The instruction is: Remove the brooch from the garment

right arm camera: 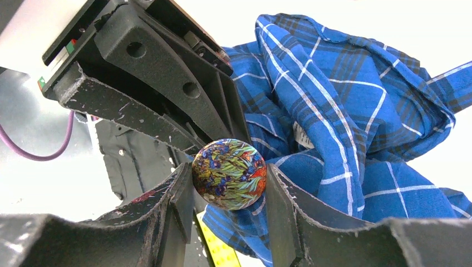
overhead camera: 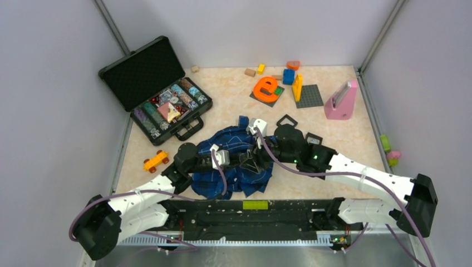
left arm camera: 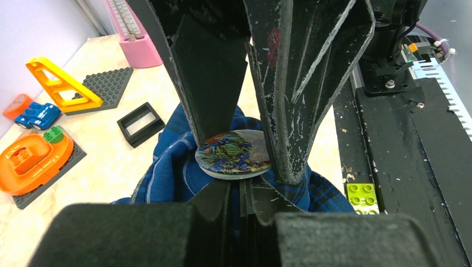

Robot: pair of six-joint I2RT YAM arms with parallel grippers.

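The brooch (right arm camera: 229, 174) is a round disc with a colourful painted face and a pale rim. It sits edge to edge between the fingertips of my right gripper, which is shut on it. From the left wrist view, the brooch (left arm camera: 234, 153) lies directly above the tips of my left gripper. That gripper is shut, with a strip of blue cloth showing between its fingers. The blue checked garment (right arm camera: 356, 122) is bunched around and below both grippers. Whether the pin behind the disc still goes through the cloth is hidden.
At the back left stands an open black case (overhead camera: 170, 108) of chips. Toy parts, including an orange piece (overhead camera: 265, 89), and a pink metronome (overhead camera: 341, 101) are toward the back. A yellow toy car (overhead camera: 156, 161) sits left. The table right of the garment is mostly clear.
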